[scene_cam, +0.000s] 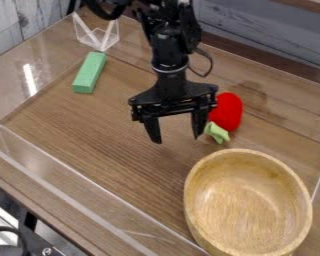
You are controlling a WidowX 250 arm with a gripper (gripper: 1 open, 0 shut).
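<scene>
The black gripper [175, 125] hangs over the middle of the table, fingers open and pointing down, with nothing seen between them. Just right of it lies a red rounded object [230, 108], with a pale green piece [218, 132] at its near end, both partly behind or beside the gripper. A green block [89, 72] lies at the back left. A large pale yellow bowl [248, 205] stands at the front right.
A clear plastic-like item [96, 32] sits at the back left behind the green block. The wooden table [96, 140] is otherwise bare at centre and left. A wall borders the back.
</scene>
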